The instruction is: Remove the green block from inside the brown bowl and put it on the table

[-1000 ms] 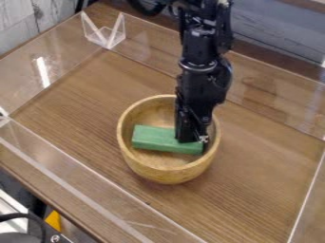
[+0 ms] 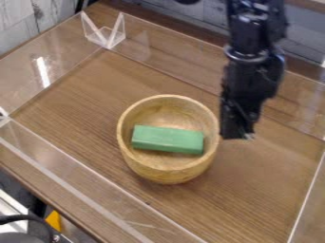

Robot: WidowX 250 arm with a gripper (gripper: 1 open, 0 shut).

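Note:
The green block point(image 2: 168, 140) lies inside the brown bowl point(image 2: 132, 163), on its floor. It is long and flat-topped, and its right end lies near the bowl's right inner wall. My black gripper point(image 2: 234, 129) hangs beyond the bowl's right rim, apart from the block. Its dark fingertips are blurred together, so how far apart they stand is unclear. I see nothing held there.
A clear wire-like stand point(image 2: 105, 30) is at the upper left of the table. The wooden table point(image 2: 241, 195) is bare right of and in front of the bowl. Dark cables point(image 2: 26, 226) lie at the lower left corner.
My arm has moved right, from over the bowl's right part to outside its right rim. Bowl and green block look to be in the same place.

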